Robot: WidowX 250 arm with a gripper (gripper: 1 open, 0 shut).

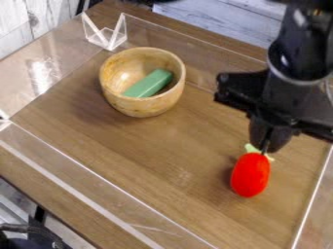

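My gripper (267, 141) comes down from the right, its dark body filling the upper right of the view. Its narrow tip is over the green top of a red oval vegetable (248, 175) lying on the wooden table. The fingers look shut, with nothing visible between them; whether they touch the vegetable I cannot tell. A wooden bowl (121, 70) with a green block (148, 83) inside sits at the upper left.
A clear plastic holder (104, 31) stands at the back left. Transparent rims run along the table (130, 165) edges. The middle and lower left of the table are bare.
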